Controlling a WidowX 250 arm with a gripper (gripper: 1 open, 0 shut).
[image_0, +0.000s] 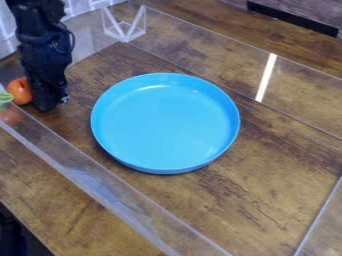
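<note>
My black gripper (46, 92) reaches down at the left edge of the camera view, low over the wooden table beside an orange round object (18, 90), which has a pale green part (4, 96) at the frame's edge. The gripper's fingers partly cover the orange object; whether they touch it or hold anything is unclear. A round blue plate (164, 122) lies to the right, in the middle of the table, with nothing on it.
Clear plastic walls (134, 210) border the work area. A small clear bracket (123, 25) stands at the back left. The wood to the right of the plate (281, 150) is bare.
</note>
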